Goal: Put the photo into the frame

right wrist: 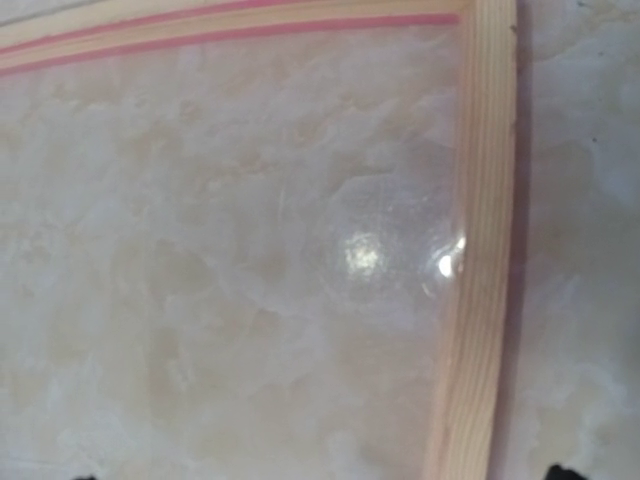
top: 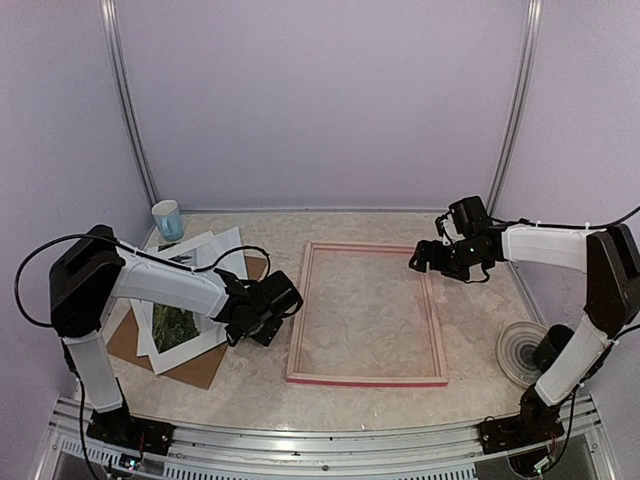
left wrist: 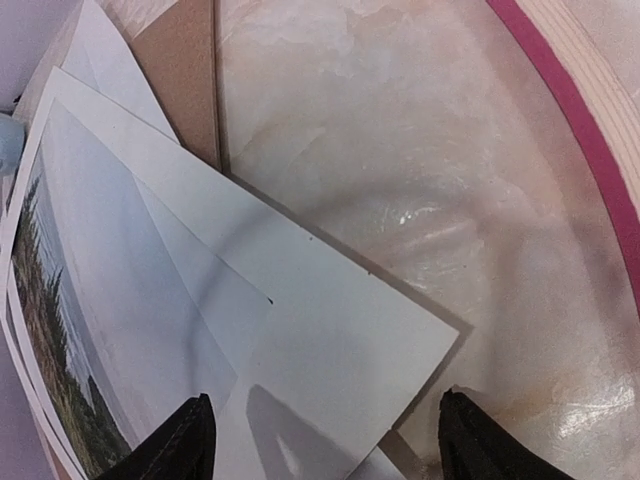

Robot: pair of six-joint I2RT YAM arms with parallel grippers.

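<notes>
The photo (top: 176, 326), a green landscape in a white mat, lies at the left on a pile of similar sheets. In the left wrist view the pale corner of a matted photo (left wrist: 340, 345) points right, its tip before my left gripper's fingers (left wrist: 180, 445). Those fingers stand apart with neither clasping the sheet; my left gripper (top: 252, 338) is at the pile's right edge, pointing down. The empty wooden frame (top: 438, 335), pink-edged with a clear pane, lies at table centre. Over its far right corner hovers my right gripper (top: 422, 262), open and holding nothing.
Brown backing board (top: 205, 370) sticks out beneath the sheets. A light blue mug (top: 168, 220) stands behind them. At the right are a clear round lid (top: 515, 350) and a dark cup (top: 552, 345). Bare table lies between pile and frame.
</notes>
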